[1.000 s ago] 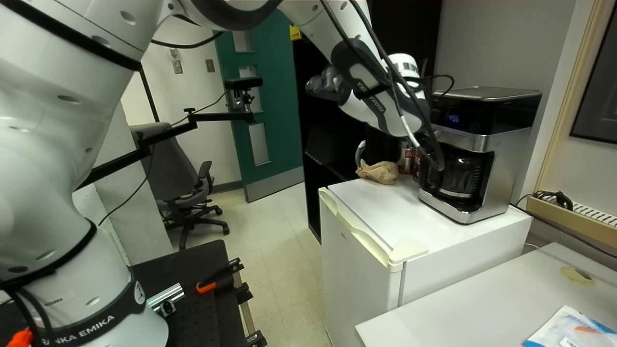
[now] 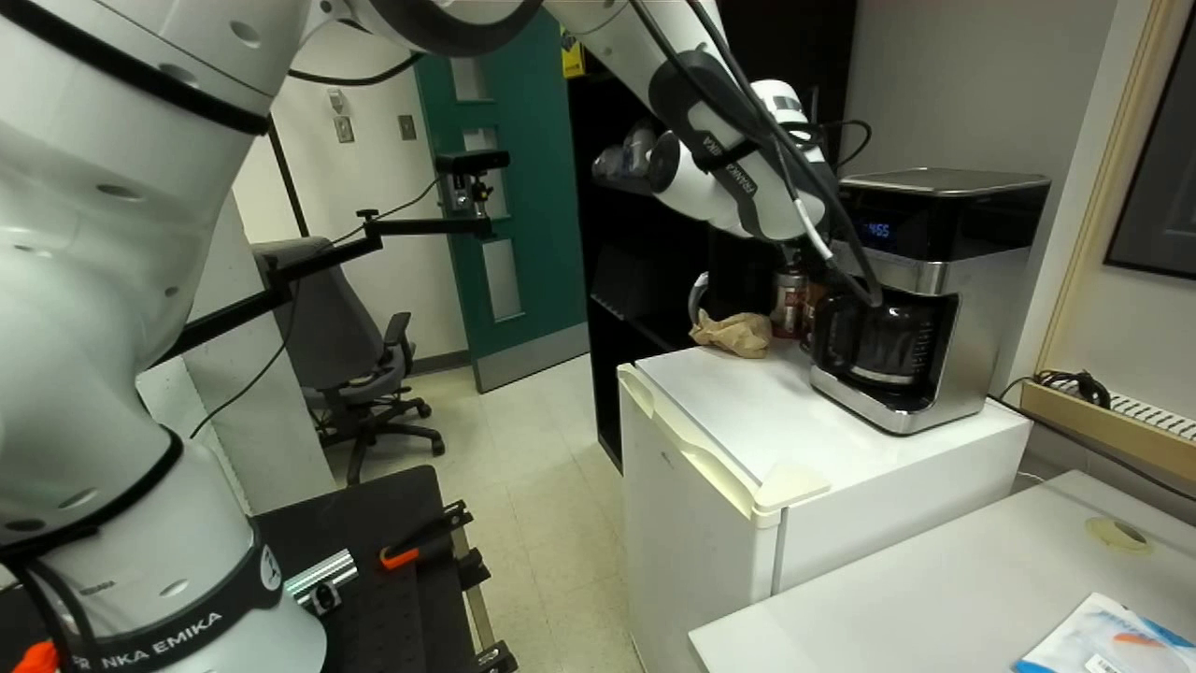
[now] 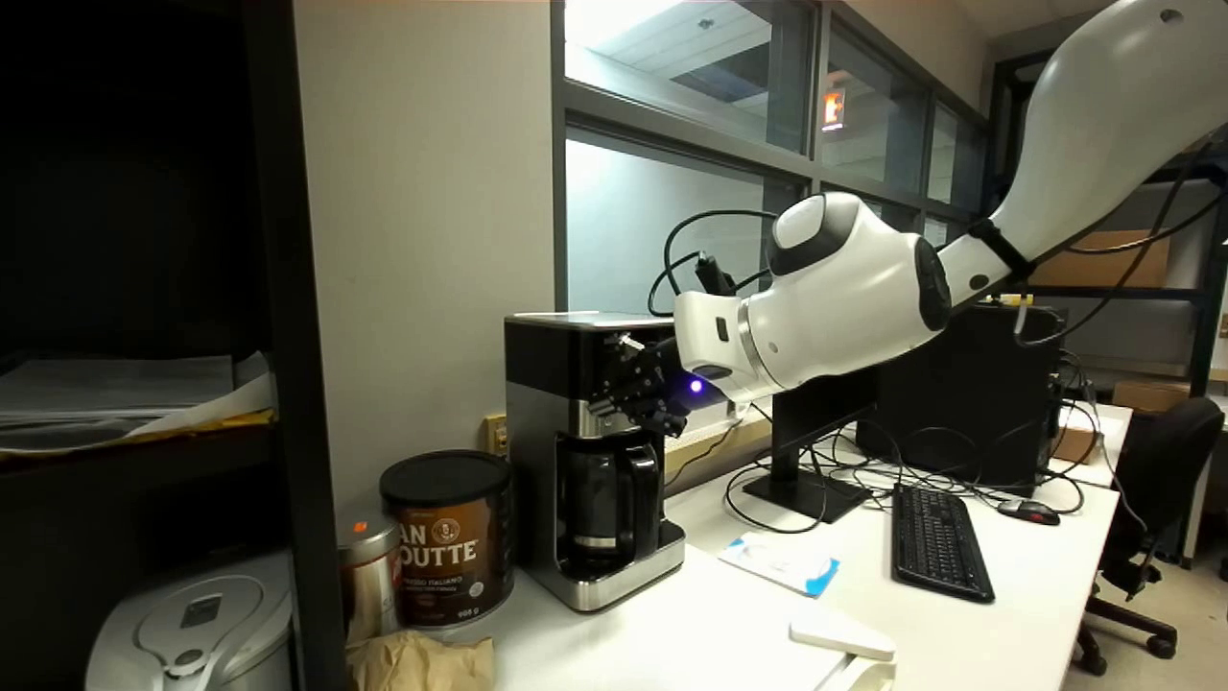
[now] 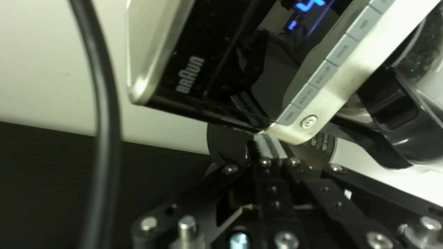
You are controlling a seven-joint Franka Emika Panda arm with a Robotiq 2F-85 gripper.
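A silver and black coffee maker (image 2: 987, 325) stands on the white fridge top (image 2: 718, 393), its glass carafe (image 3: 595, 495) in the bay. The wrist view shows its glossy front, a strip of grey buttons and the round power button (image 4: 308, 121). My gripper is shut, with nothing seen between its fingertips. They lie close to the panel's lower corner, near the power button; whether they touch it I cannot tell. From the side, the gripper (image 3: 610, 397) is at the machine's front, above the carafe. The arm and cables hide it in exterior view 1.
A brown coffee can (image 3: 446, 541), a metal canister (image 3: 368, 582) and a crumpled paper bag (image 3: 420, 662) stand beside the machine. A dark shelf post (image 3: 288, 345) rises nearby. A black cable (image 4: 106, 124) loops through the wrist view. The fridge top's front is clear.
My hand and forearm have risen a little in front of the coffee maker, with the cables shifting along. The coffee maker and the things around it have not moved.
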